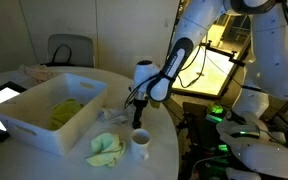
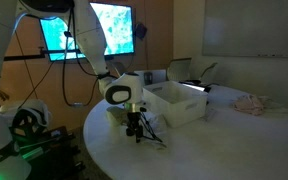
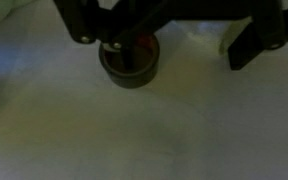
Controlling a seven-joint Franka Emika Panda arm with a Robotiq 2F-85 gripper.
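Note:
My gripper (image 1: 133, 112) is open, low over the white table, with its dark fingers spread. In the wrist view, a small round dark object with a raised rim (image 3: 131, 78) lies below the left finger, which hides part of it. The right finger (image 3: 272, 38) stands well away from it, over bare table. Whether the left finger touches the object or only overhangs it, I cannot tell. Seen from the second exterior view, the gripper (image 2: 142, 131) is close to the tabletop.
A white mug (image 1: 141, 146) stands nearer the front, with a pale yellow-green cloth (image 1: 106, 150) left of it. Behind them is a large white box (image 1: 32, 136) holding a yellow-green item (image 1: 66, 112). A pinkish cloth lies on the table (image 2: 224, 150) on the right in the second exterior view.

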